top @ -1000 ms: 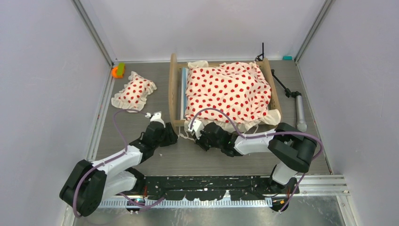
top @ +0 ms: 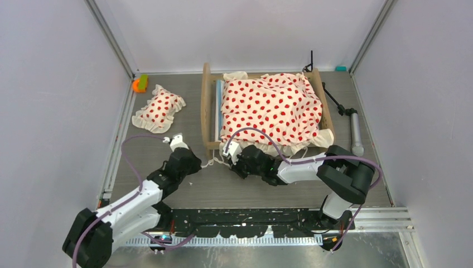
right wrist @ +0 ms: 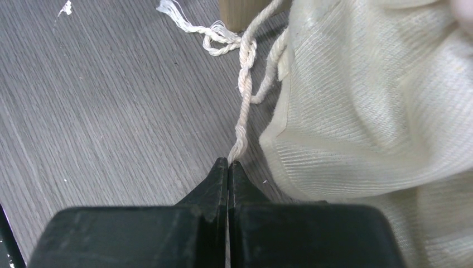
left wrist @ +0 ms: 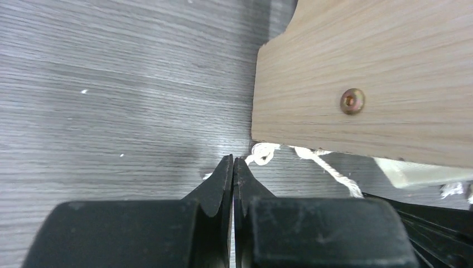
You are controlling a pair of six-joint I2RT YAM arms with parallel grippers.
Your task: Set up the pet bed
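The pet bed is a wooden frame with a strawberry-print cushion in it. A white cord hangs from its front left corner. My right gripper is shut on one strand, which runs taut into its fingertips. The other strand's frayed end lies loose on the floor. In the left wrist view, my left gripper is shut over that loose strand, which passes behind the fingertips; nothing shows between its fingers. A small matching pillow lies left of the frame.
A grey stand with a black arm lies right of the bed. An orange and green object sits at the back left. Floor in front of the bed is partly hidden by my right arm.
My left gripper has drawn back left from the frame's corner; its fingers looked parted 0.9 s ago and are now together. Its fingers missed the loose strand of the white cord as they closed. The loose strand shows more. My right arm stays put.
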